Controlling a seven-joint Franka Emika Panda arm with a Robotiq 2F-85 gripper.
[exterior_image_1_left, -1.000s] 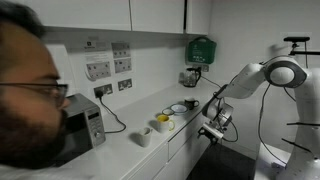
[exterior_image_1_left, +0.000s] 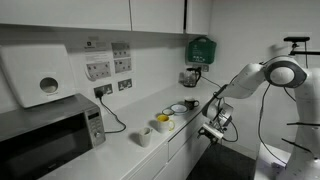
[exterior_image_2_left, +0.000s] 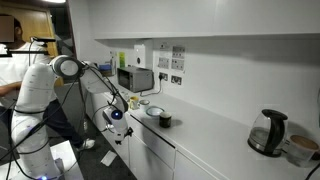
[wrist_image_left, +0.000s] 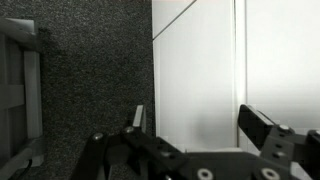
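Note:
Low beside the white cabinet fronts (exterior_image_1_left: 178, 155) hangs my gripper (exterior_image_1_left: 212, 133), pointing down and too small there to read its fingers. The wrist view shows the gripper open, its two dark fingers (wrist_image_left: 139, 118) wide apart. Only a white panel (wrist_image_left: 195, 70) and dark floor appear between and beyond them. The right finger overlaps the panel's right edge in that view; whether it touches cannot be told. From the other side, exterior view 2 has the gripper (exterior_image_2_left: 126, 133) close to the cabinet fronts as well.
On the worktop (exterior_image_2_left: 215, 150) stand a kettle (exterior_image_2_left: 268, 131), a bowl (exterior_image_2_left: 301, 151), a dark pot (exterior_image_2_left: 165, 119) and a microwave (exterior_image_1_left: 45, 142). A yellow-and-white mug (exterior_image_1_left: 165, 124) sits near the front edge. Someone (exterior_image_2_left: 38, 60) is behind the arm. Open floor lies in front.
The arm and the objects look unmoved.

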